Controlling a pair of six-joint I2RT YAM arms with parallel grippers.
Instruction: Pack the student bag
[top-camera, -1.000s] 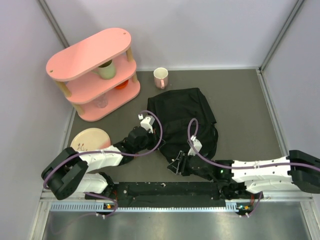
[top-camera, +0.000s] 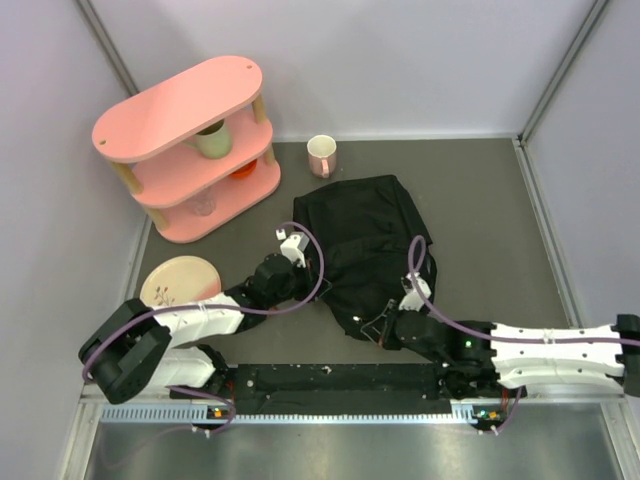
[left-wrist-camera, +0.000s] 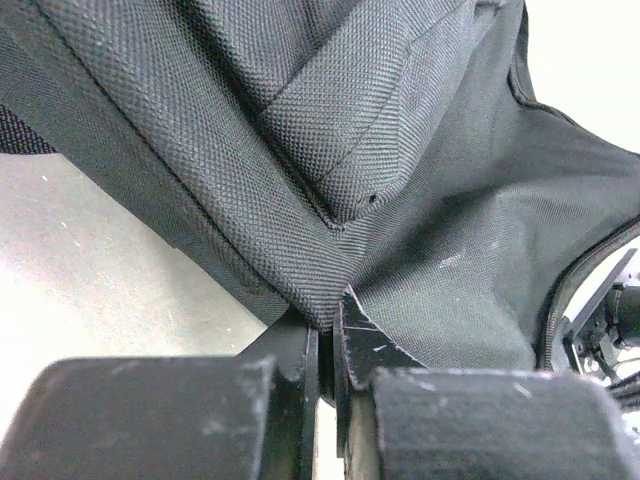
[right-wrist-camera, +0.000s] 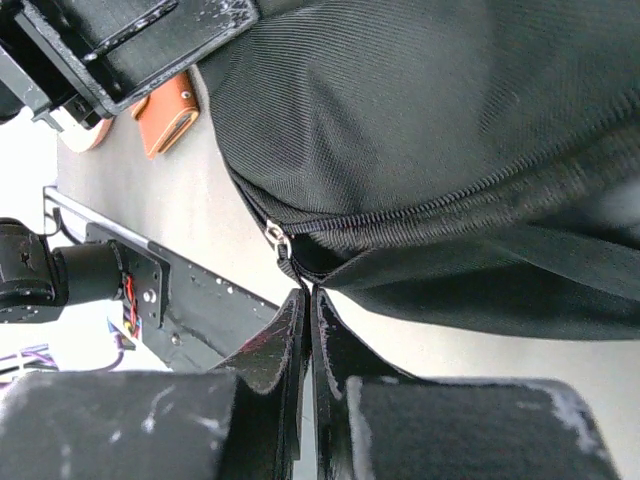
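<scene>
The black bag (top-camera: 365, 215) lies on the table, its fabric filling much of both wrist views. My left gripper is shut on a fold of the bag's fabric at its left side. At the bag's front edge, my right gripper is shut, with the dark tab of the metal zipper pull (right-wrist-camera: 277, 236) running down to its fingertips. The zipper (right-wrist-camera: 420, 212) extends to the right from that pull. From above, the right fingertips are largely hidden against the dark fabric.
A pink shelf (top-camera: 180, 110) holding cups and an orange item stands at the back left. Behind the bag is a pink mug (top-camera: 322, 155), and a round cream plate (top-camera: 180, 282) lies left. A small orange-brown item (right-wrist-camera: 167, 113) shows beyond the bag. The table's right side is clear.
The right gripper has shut and moved right along the bag's front edge, with the bag's front shifting slightly the same way. The left arm has stayed in place.
</scene>
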